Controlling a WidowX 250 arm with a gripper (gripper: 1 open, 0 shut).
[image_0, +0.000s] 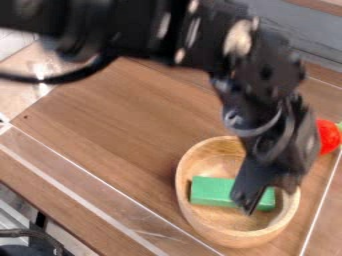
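Note:
A pale wooden bowl (201, 215) sits on the wooden table at the lower right, holding a green rectangular block (214, 191). My black gripper (261, 185) hangs over the bowl's right part, its lower end at the block. The motion blur hides whether it is open or shut, and whether it touches the block. Behind the gripper at the right edge is a red object (326, 135) like a tomato or pepper, partly hidden.
The wooden table (107, 130) is clear left of the bowl. A grey wall stands at the back right. A metal frame and dark cable lie at the lower left, beyond the table's edge.

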